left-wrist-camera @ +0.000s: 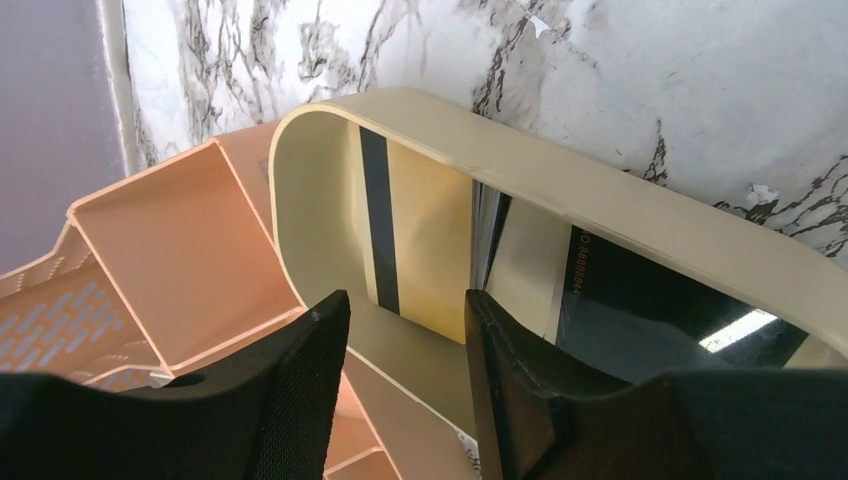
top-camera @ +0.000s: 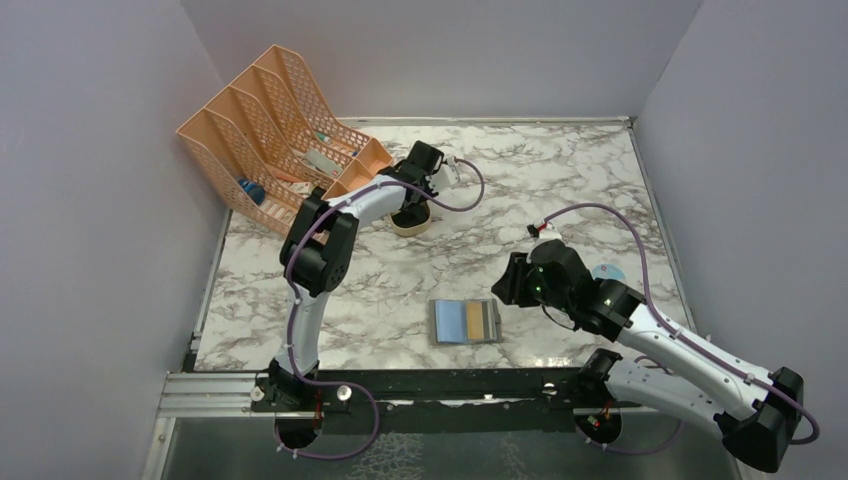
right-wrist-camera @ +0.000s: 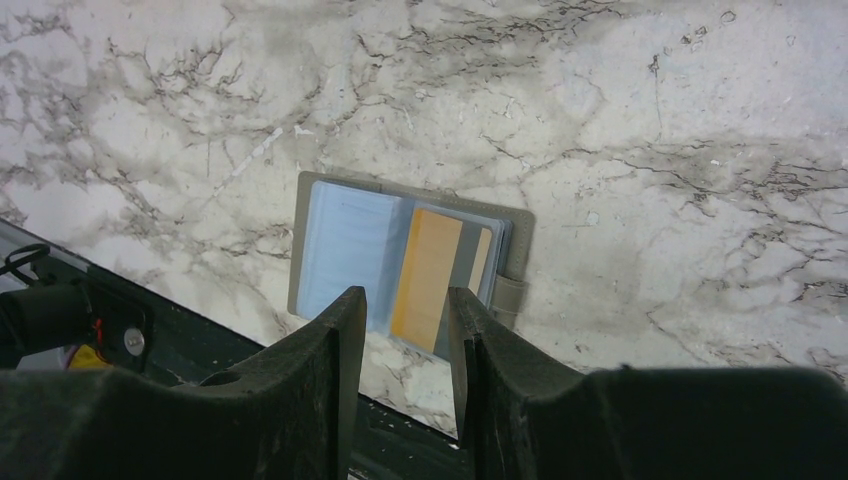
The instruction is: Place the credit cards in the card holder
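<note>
In the left wrist view a cream box holds a gold card with a black stripe, a pale card and a black card. Above the box my left gripper is open. One fingertip overlaps the gold card's lower right in view; whether they touch, I cannot tell. The grey card holder lies unfolded on the table, with a blue-looking sleeve on one side and a gold, dark-striped card on the other. Over it, my right gripper stands open and empty.
Against the cream box stands an orange rack with several items inside. A round blue disc lies beside the right arm. Between the box and the holder, the marble table is clear.
</note>
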